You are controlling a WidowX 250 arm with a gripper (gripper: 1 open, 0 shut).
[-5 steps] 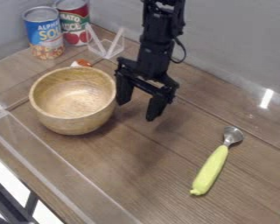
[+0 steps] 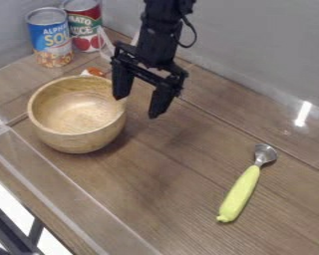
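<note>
The black gripper (image 2: 141, 94) hangs over the wooden table just right of a large wooden bowl (image 2: 77, 114), its two fingers spread apart with nothing visible between them. The bowl stands on the left of the table. A spoon with a pale yellow-green handle (image 2: 239, 194) lies on the right side of the table.
Two soup cans (image 2: 51, 40) stand at the back left corner, with a small orange-and-white item (image 2: 93, 73) beside them, partly hidden by the bowl and arm. The middle and front of the table (image 2: 162, 189) are clear. A pale wall runs along the back.
The gripper has risen and shifted a little to the left, toward the bowl's rim. The bowl has shifted slightly to the left, and the spoon looks unmoved.
</note>
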